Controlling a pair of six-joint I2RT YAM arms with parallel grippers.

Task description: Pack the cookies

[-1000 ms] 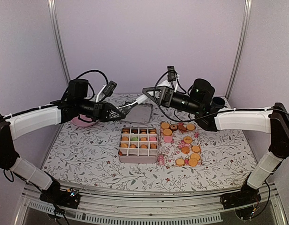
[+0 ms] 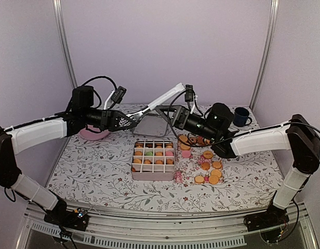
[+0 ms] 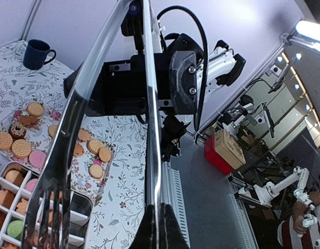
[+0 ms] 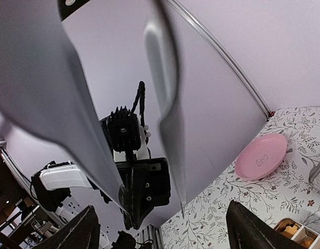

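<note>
My left gripper (image 2: 130, 121) is shut at the lower end of a long, pale tong-like tool (image 2: 162, 96) that rises towards the right; whether it grips it is unclear. My right gripper (image 2: 168, 111) is at the tool's middle, its fingers hard to make out. Blurred metal prongs fill the upper right wrist view. Below, a divided box (image 2: 154, 175) holds biscuits in compartments, some green and pink (image 3: 15, 228). More biscuits, round and shaped, lie on a floral sheet (image 2: 194, 171) to its right.
A clear lid (image 2: 149, 129) lies behind the box, a pink plate (image 4: 261, 155) at back left and a dark mug (image 2: 241, 116) at back right. The front and left of the table are otherwise clear.
My right gripper and arm have come lower, and more of the pale tool shows above it. My left arm has moved slightly.
</note>
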